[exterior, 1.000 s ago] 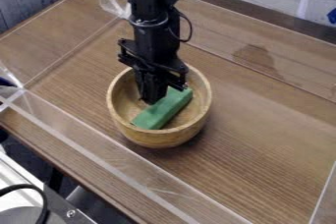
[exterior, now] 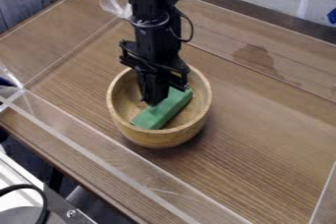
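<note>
A light wooden bowl (exterior: 187,130) sits near the middle of the table, holding a green oblong object (exterior: 164,112) that lies diagonally inside it. My black gripper (exterior: 149,96) reaches down from the top of the view into the bowl, just above and beside the upper left part of the green object. Its fingertips are dark and small; it looks shut, with nothing visible between them.
The wooden table (exterior: 256,149) is clear to the right and left of the bowl. A dark cable and grey hardware lie at the bottom left. A blue item stands at the top right edge.
My gripper has risen very slightly over the last second; the bowl and green object look unchanged.
</note>
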